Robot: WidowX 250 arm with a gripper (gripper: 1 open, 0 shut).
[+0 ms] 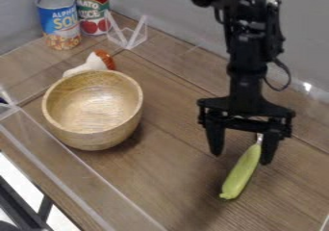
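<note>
My black gripper (240, 146) hangs from the arm over the right side of the wooden table (154, 187), its two fingers spread apart and pointing down. Below it and slightly to the front lies a utensil with a long pale green handle (240, 175), its metal upper end near the gripper's right finger. A light wooden bowl (90, 115) sits to the left.
A small white and orange item (94, 64) lies behind the bowl. Two cans (58, 23) stand at the back left by a clear plastic bracket (127, 33). The middle of the table is clear; a wall runs along the back.
</note>
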